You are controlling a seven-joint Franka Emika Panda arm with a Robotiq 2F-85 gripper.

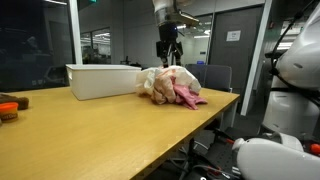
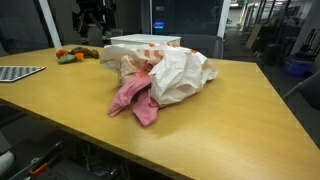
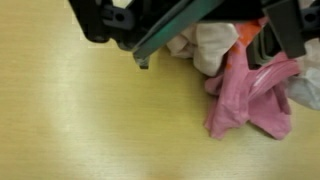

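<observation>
My gripper point(image 1: 169, 58) hangs above the heap of cloths and plastic, with its fingers apart and nothing between them. In the wrist view the gripper has one finger over bare tabletop and the other over the heap. A pink cloth point(image 2: 138, 99) lies crumpled at the near side of the heap, one end hanging toward the table edge. Beside it spreads a large white plastic bag point(image 2: 182, 76) with faint marks. A beige cloth point(image 2: 127, 66) is bunched between them, partly covered. In the wrist view, an orange strip point(image 3: 240, 45) shows near the pink cloth point(image 3: 248, 95).
A long white box point(image 1: 102, 81) stands at the table's far side. An orange-lidded tub and small colourful lumps point(image 1: 8, 109) sit at the left, and a metal rack point(image 2: 18, 73) lies near them. Much of the table point(image 1: 90, 125) is clear. A chair point(image 2: 205, 46) stands behind it.
</observation>
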